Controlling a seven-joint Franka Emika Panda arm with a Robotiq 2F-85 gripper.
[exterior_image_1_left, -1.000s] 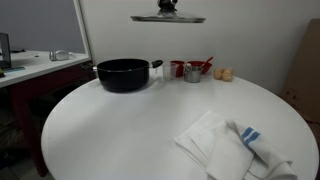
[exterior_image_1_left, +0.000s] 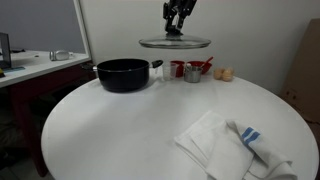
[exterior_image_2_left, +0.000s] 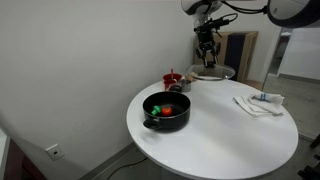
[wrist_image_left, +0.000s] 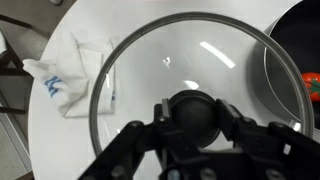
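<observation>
A round glass lid (exterior_image_1_left: 175, 43) with a dark rim hangs level in the air, above and to the right of the black pot in exterior view 1. My gripper is shut on the lid's black knob (wrist_image_left: 193, 113). The black pot (exterior_image_2_left: 167, 121) stands uncovered on the white table; a red thing (exterior_image_2_left: 167, 111) and a green thing (exterior_image_2_left: 156, 110) lie inside it. In the wrist view the pot (wrist_image_left: 297, 40) shows at the right, partly behind the lid's edge.
A white cloth with blue stripes (exterior_image_1_left: 228, 145) lies near the table's front right. Red containers (exterior_image_1_left: 204, 66), a metal cup (exterior_image_1_left: 192, 74) and eggs (exterior_image_1_left: 227, 75) stand at the back. The middle of the white table (exterior_image_1_left: 130, 130) is clear.
The lid and gripper have moved to the right and lower in exterior view 1, with the knob still held. The pot and cloth have not moved.
</observation>
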